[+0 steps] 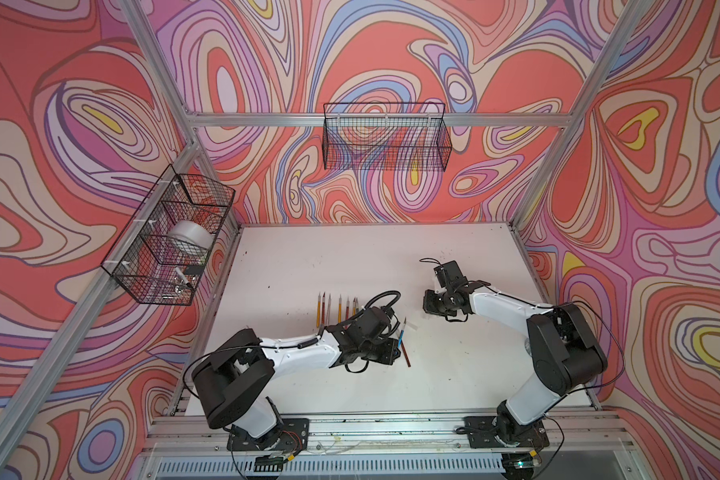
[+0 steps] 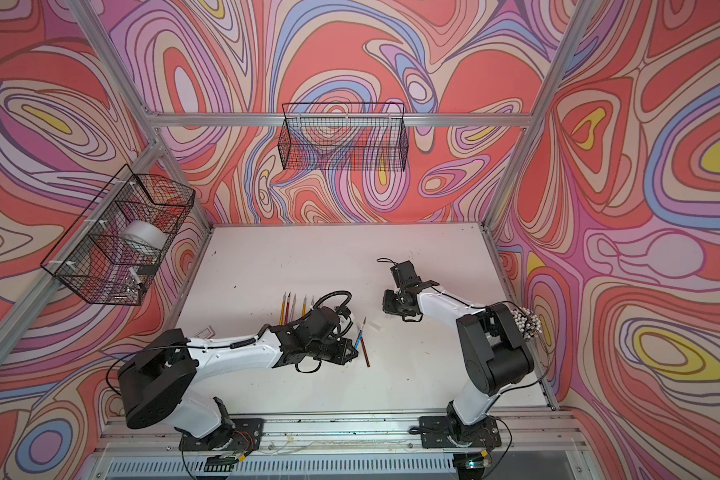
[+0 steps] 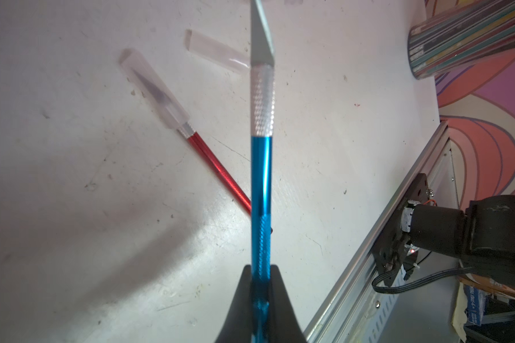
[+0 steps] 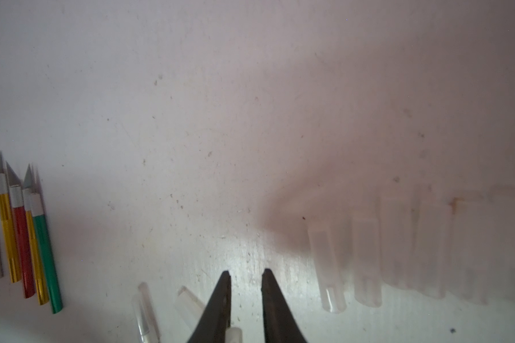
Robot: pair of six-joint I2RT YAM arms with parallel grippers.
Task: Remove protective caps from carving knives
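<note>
In the left wrist view my left gripper is shut on a blue knife (image 3: 261,171), its blade uncovered. Below it on the table lie a red knife (image 3: 217,168) with a clear cap (image 3: 154,88) over its blade and a loose cap (image 3: 216,50). In the right wrist view my right gripper is part open above the table (image 4: 211,143), with a small pale tip low between its fingers, too cut off to identify. Uncapped knives (image 4: 20,234) lie in a row at left; several loose caps (image 4: 326,268) line the right.
Wire baskets (image 1: 385,140) hang on the back and left frame. The back of the tabletop (image 1: 368,248) is clear, as is the area right of the red knife toward the front.
</note>
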